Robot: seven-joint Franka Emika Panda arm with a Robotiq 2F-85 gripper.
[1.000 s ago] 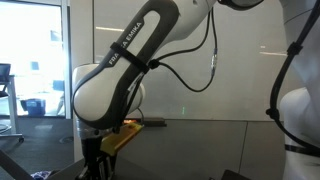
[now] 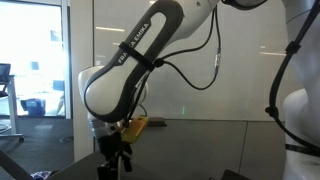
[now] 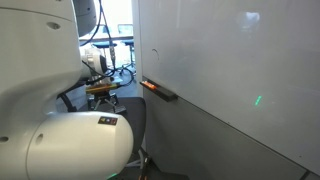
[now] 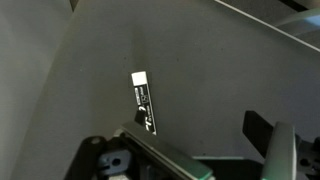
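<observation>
A slim marker (image 4: 143, 100) with a white end and a dark printed label lies on the dark grey table (image 4: 200, 70) in the wrist view. Its lower end reaches close to the left finger, which partly blocks the view there. My gripper stands open above the table, fingers wide apart and nothing held. The marker is left of the middle of the gap, nearer the left finger. In exterior view 1 the gripper (image 2: 115, 168) points down low over the dark surface; the marker cannot be made out there.
A large whiteboard (image 2: 245, 75) stands behind the arm. On its ledge rests a dark object with an orange top (image 3: 158, 90), seen in exterior view 2. Around the marker the table is bare, with a pale edge line (image 4: 265, 22) at upper right.
In exterior view 1 my hand has shifted a little to the right and turned slightly. The whiteboard and surroundings stay as they were.
</observation>
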